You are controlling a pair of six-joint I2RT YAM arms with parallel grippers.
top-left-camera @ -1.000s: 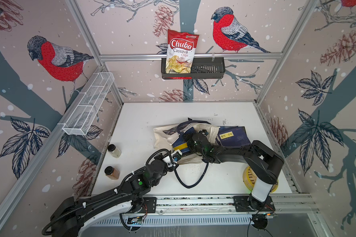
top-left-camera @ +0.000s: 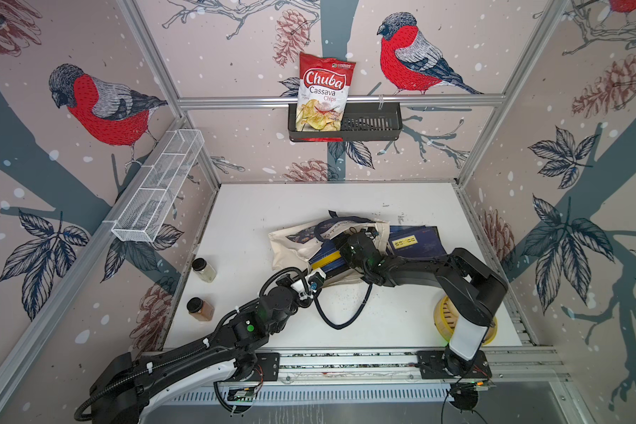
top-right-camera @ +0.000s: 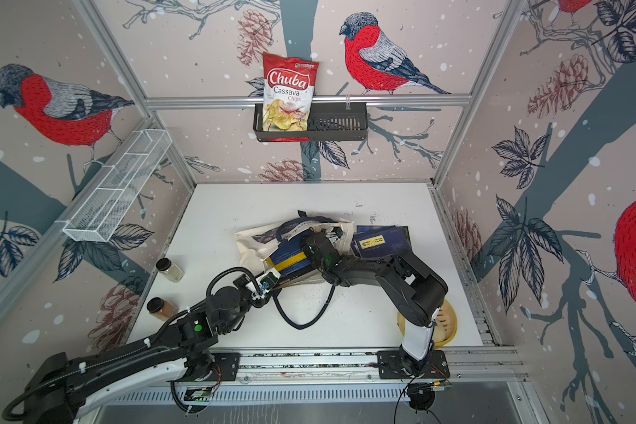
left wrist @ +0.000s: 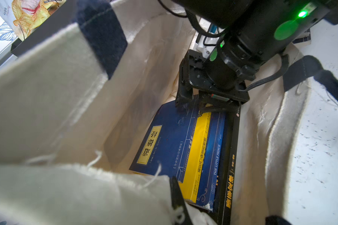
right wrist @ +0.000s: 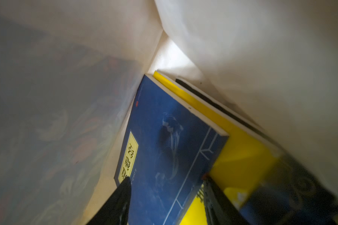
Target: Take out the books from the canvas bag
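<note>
On the table lies the canvas bag [top-left-camera: 284, 248], its mouth toward me. Inside, the left wrist view shows a dark blue book [left wrist: 154, 146], a yellow book [left wrist: 196, 157], a blue "The Little Prince" book [left wrist: 215, 168] and a black book [left wrist: 229, 180], stacked overlapping. My right gripper is down inside the bag, fingers apart, over the dark blue book and the yellow one; I see no firm grip on either. At the bag's front rim my left gripper is shut, canvas bunched at its fingertips. Dark blue books [top-left-camera: 411, 241] lie outside, right of the bag.
Two jars [top-left-camera: 203, 270] stand at the left edge. A round yellow steamer [top-left-camera: 445, 319] sits at the front right, partly behind the right arm. The bag's dark handle [top-left-camera: 346, 224] loops at the back. Table behind the bag is clear.
The bag's left side has shifted slightly leftward, and the right gripper has moved a little within the bag. The left arm looks still.
</note>
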